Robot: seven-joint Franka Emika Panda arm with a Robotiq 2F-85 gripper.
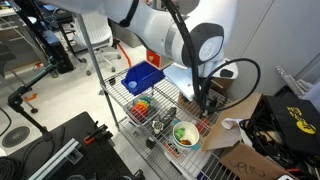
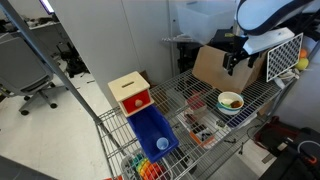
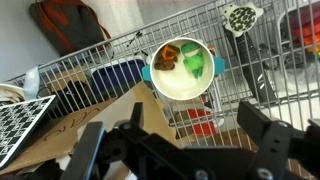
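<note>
A white pot with teal handles [image 1: 186, 136] stands on the wire rack, holding green, brown and orange pieces. In the wrist view the pot [image 3: 182, 91] lies ahead of my gripper, whose dark fingers are spread wide with nothing between them. In exterior view 1 my gripper [image 1: 206, 102] hangs above the rack, behind the pot. Exterior view 2 shows the gripper [image 2: 236, 62] above the pot [image 2: 230, 104] and apart from it.
A blue bin [image 2: 152, 133] and a wooden box [image 2: 131, 91] stand along the rack. Cardboard [image 1: 246, 160] and a black bag [image 1: 292, 121] crowd the right side. Small items, including a red one [image 3: 203, 129], lie on the wires.
</note>
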